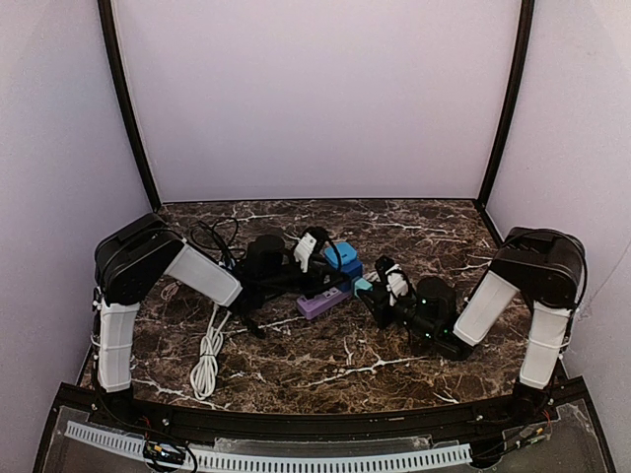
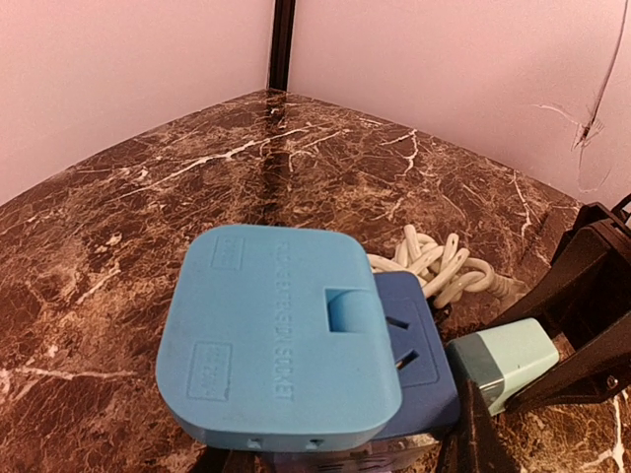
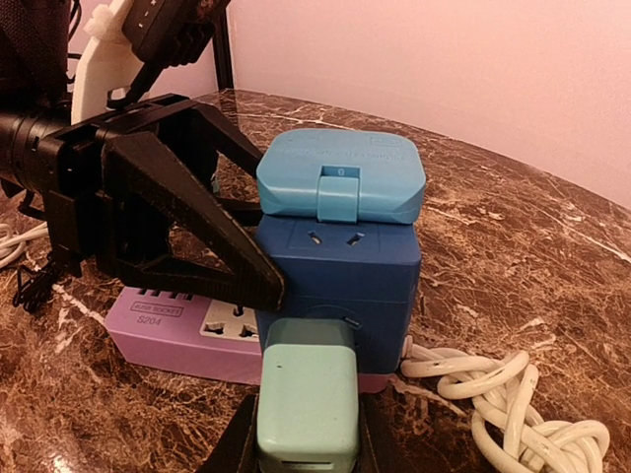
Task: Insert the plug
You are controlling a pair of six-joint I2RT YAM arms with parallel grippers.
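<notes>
A dark blue socket block (image 3: pixel 340 271) with a light blue lid (image 2: pixel 281 335) stands over a purple power strip (image 3: pixel 177 340). My left gripper (image 1: pixel 338 278) is shut on the block, one black finger (image 3: pixel 202 222) lying along its side in the right wrist view. A pale green plug (image 3: pixel 309 404) is held by my right gripper, shut around it. The plug's front end meets the block's side face in the left wrist view, roughly level with it. Its prongs are hidden, so how deep they sit cannot be told. Slots (image 2: pixel 404 345) show on that face beside the plug.
A knotted white cable (image 3: pixel 513 404) lies on the marbled table right of the block in the right wrist view. Another white cable bundle (image 1: pixel 206 365) rests at the front left. Dark wires (image 1: pixel 219 233) lie behind the left arm. The front middle of the table is clear.
</notes>
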